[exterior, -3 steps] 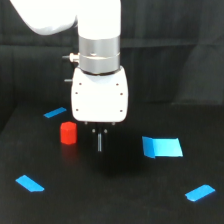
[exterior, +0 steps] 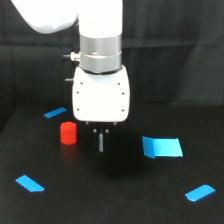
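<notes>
A red block [exterior: 68, 133] stands on the black surface, left of my gripper. A blue block [exterior: 162, 147] lies right of the gripper, with one face lighter than the other. My gripper [exterior: 101, 142] hangs near the middle of the view under the white arm, pointing down. Its fingers are thin and dark against the black ground, and how far apart they stand is not clear. No coloured object shows at the fingertips.
Flat blue pieces lie about: a left rear piece [exterior: 55, 112], a left front piece [exterior: 29, 183] and a right front piece [exterior: 200, 192]. Black cloth [exterior: 180, 60] closes off the back. The middle front is clear.
My gripper and arm have shifted very slightly to the right. The red block and the blue pieces stay where they were.
</notes>
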